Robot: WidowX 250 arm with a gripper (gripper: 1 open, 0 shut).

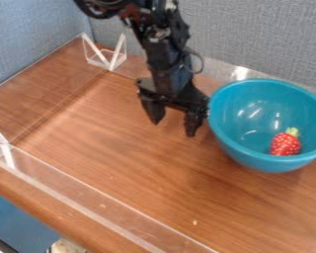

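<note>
My black gripper (173,117) is open, low over the wooden table, just left of a turquoise bowl (240,148), its right finger close to or touching the bowl's left rim; I cannot tell if they touch. A red strawberry toy (284,144) with a pale green top lies inside the bowl on its right side.
The wooden table (95,148) is clear to the left and front. Clear plastic edging (88,208) runs along the front left, and clear brackets (106,54) stand at the back left. A grey wall rises behind.
</note>
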